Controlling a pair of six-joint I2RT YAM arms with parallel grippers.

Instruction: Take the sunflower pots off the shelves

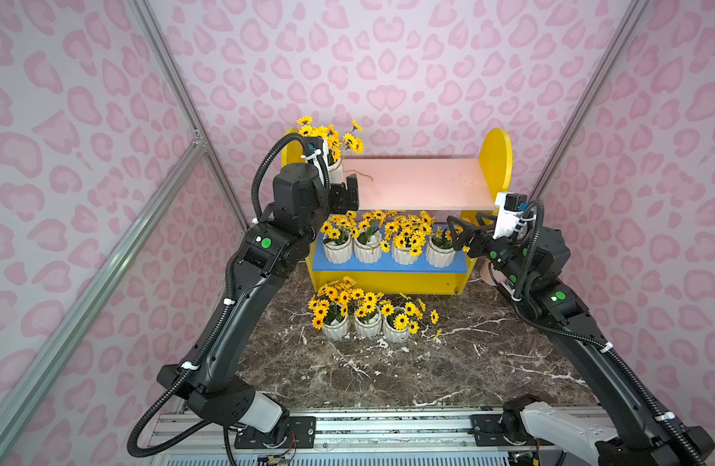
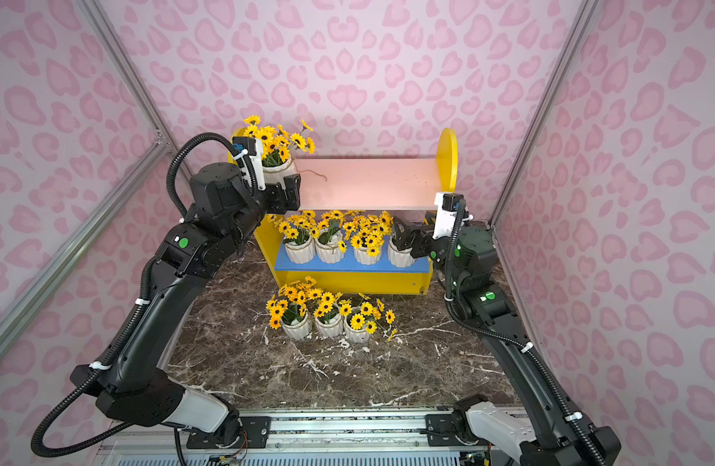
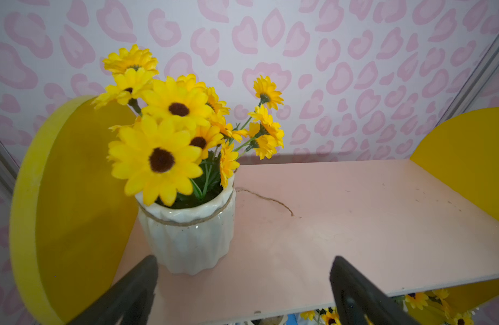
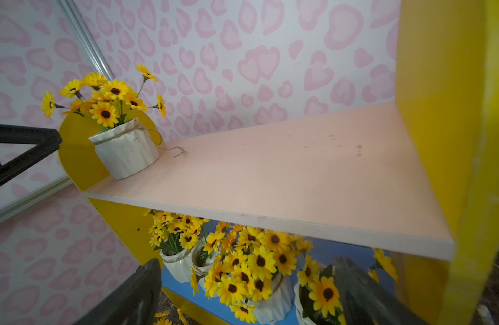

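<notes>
One sunflower pot (image 3: 187, 238) stands upright at the left end of the pink top shelf (image 3: 325, 216), beside the yellow side panel. Before it, my left gripper is open, its fingers (image 3: 125, 292) spread wide and not touching the pot. On the blue lower shelf (image 1: 373, 269) stands a row of sunflower pots, among them a left one (image 1: 338, 250) and a right one (image 1: 440, 253). My right gripper is open in front of the right end of that row, nothing held. Three more pots, including a middle one (image 1: 367, 324), rest on the marble table.
Yellow side panels (image 1: 497, 163) bound both shelf ends. The pink shelf is bare right of its pot, apart from a loose string (image 3: 265, 197). Open marble tabletop (image 1: 489, 341) lies right and in front of the three pots.
</notes>
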